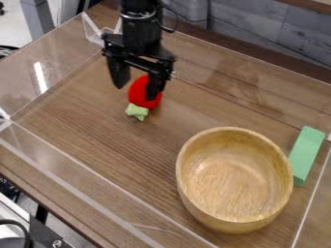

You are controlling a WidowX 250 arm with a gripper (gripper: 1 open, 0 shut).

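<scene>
My black gripper [139, 60] is open above a red rounded object [146, 93], its fingers on either side over the wooden table [77, 155]. The red object has a small pale green piece [135, 111] at its lower left, which looks like a stem or leaves.
A large yellow bowl [230, 179] fills the lower right. A light green block [305, 155] lies at the right edge. A clear or white object sits at the top left, partly behind the arm. The middle left and upper right of the table are clear.
</scene>
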